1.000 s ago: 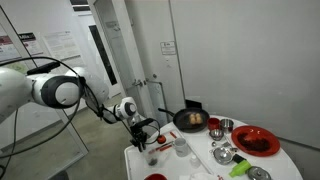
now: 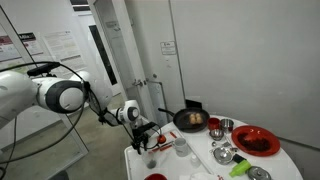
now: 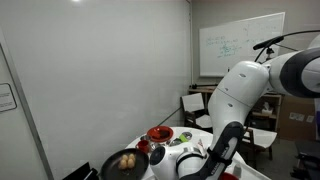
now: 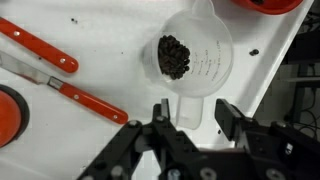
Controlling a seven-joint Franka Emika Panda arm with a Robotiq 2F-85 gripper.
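A clear cup (image 4: 211, 62) with a small heap of dark beans (image 4: 173, 57) stands on the white table in the wrist view. Its handle (image 4: 188, 112) points toward my gripper and lies between the two fingers, with space visible on both sides. The fingers are part open and not closed on the handle. In exterior view 1 my gripper (image 2: 146, 139) is low at the table's left end, above the cup (image 2: 150, 158). The arm hides much of this area in exterior view 2.
Two red-handled utensils (image 4: 92, 102), one a knife, lie left of the cup, near a red round object (image 4: 8, 116). A red bowl (image 2: 155, 177) sits close by. Farther off are a dark pan (image 2: 191, 120) and a red plate (image 2: 256, 140).
The arm and gripper have shifted only slightly at the table's left end. Objects on the table look unmoved.
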